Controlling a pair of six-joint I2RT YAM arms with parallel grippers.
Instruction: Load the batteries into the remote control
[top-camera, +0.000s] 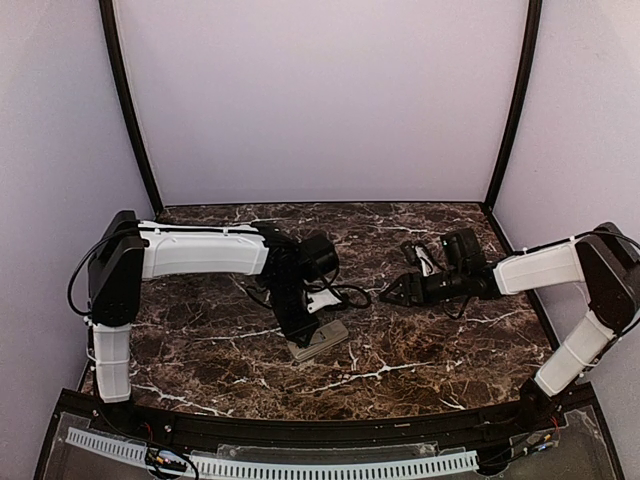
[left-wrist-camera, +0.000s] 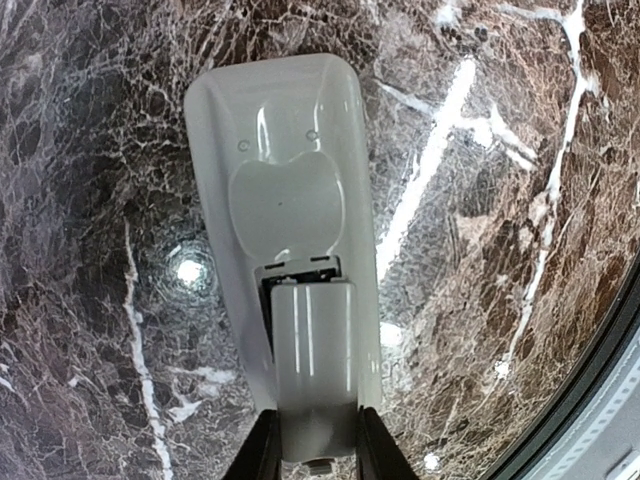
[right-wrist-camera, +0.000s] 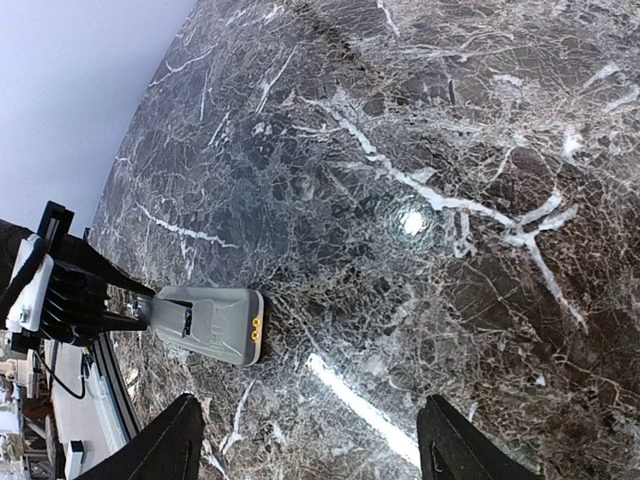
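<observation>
A grey remote control (top-camera: 330, 336) lies face down on the marble table, its battery bay mostly covered in the left wrist view by the back cover (left-wrist-camera: 315, 360). My left gripper has its fingers on either side of that cover, holding it over the bay; a dark strip of the bay shows at its edge. The remote also appears at the left of the right wrist view (right-wrist-camera: 222, 322). My right gripper (top-camera: 398, 295) hovers over the table to the right, apart from the remote, its fingers spread in the right wrist view.
The marble table (top-camera: 440, 370) is clear around the remote and beneath the right arm. A dark frame edge runs along the front, and pale walls enclose the sides and back.
</observation>
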